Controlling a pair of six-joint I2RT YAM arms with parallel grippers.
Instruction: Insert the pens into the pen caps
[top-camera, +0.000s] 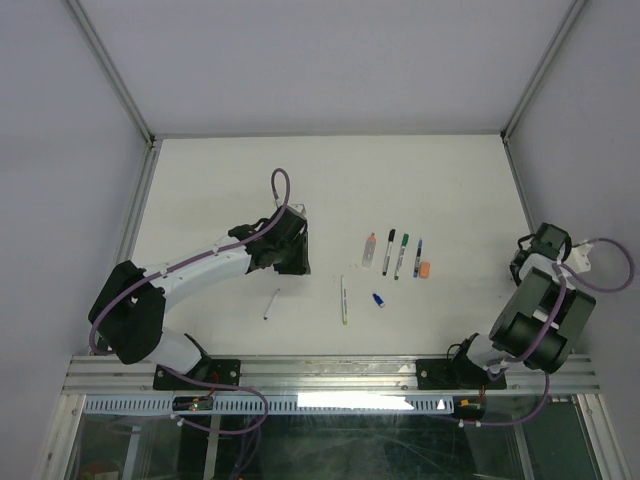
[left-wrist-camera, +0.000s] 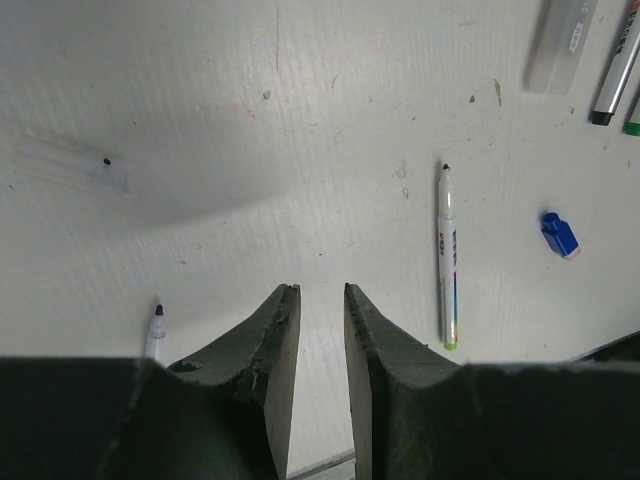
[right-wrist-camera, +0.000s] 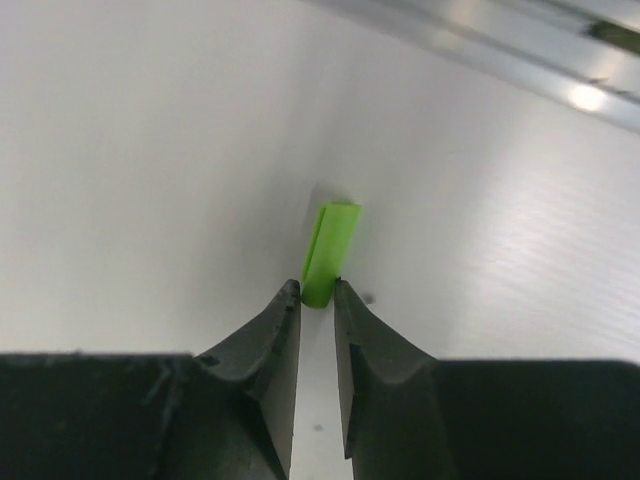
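My right gripper is shut on a green cap (right-wrist-camera: 332, 245) at the far right of the table. My left gripper hangs part open with nothing between its fingers, above the left-middle table. Below it lie a white pen (left-wrist-camera: 446, 265) with a green end, a pale pen (left-wrist-camera: 156, 330), a clear holder (left-wrist-camera: 70, 165) and a small blue cap (left-wrist-camera: 559, 236). Further right are several markers (top-camera: 402, 255), a clear bottle-like object (top-camera: 369, 250) and an orange block (top-camera: 424, 270).
The back of the table (top-camera: 330, 170) is clear, as is the area right of the markers. Walls border the table at both sides and behind; a metal rail runs along the front edge.
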